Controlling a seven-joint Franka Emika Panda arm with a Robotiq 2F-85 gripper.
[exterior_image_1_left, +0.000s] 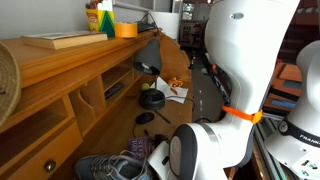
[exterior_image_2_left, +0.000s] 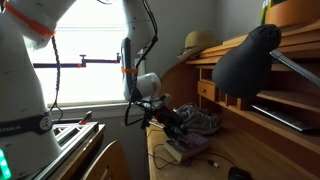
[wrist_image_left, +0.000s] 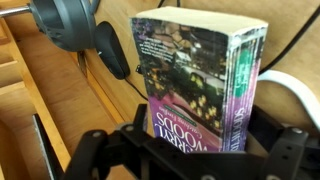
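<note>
A thick paperback book (wrist_image_left: 195, 85) with a dark, purple-lettered cover fills the middle of the wrist view. My gripper is open, its dark fingers (wrist_image_left: 95, 152) standing apart on either side of the book's near end. Whether either finger touches the cover cannot be told. From the other side, exterior view 2 has the book (exterior_image_2_left: 187, 146) lying on the desk with the gripper (exterior_image_2_left: 170, 128) low over its far end. In exterior view 1 the white arm (exterior_image_1_left: 210, 150) hides the fingers and most of the book.
Grey shoes (exterior_image_1_left: 105, 167) lie close beside the book, against the drawers (exterior_image_1_left: 50, 160). A black computer mouse (wrist_image_left: 111, 48) and the lamp's round base (wrist_image_left: 62, 22) stand beyond it. Cables cross the desk. The lamp shade (exterior_image_2_left: 245, 65) hangs above; bare desk (exterior_image_2_left: 215, 168) lies in front.
</note>
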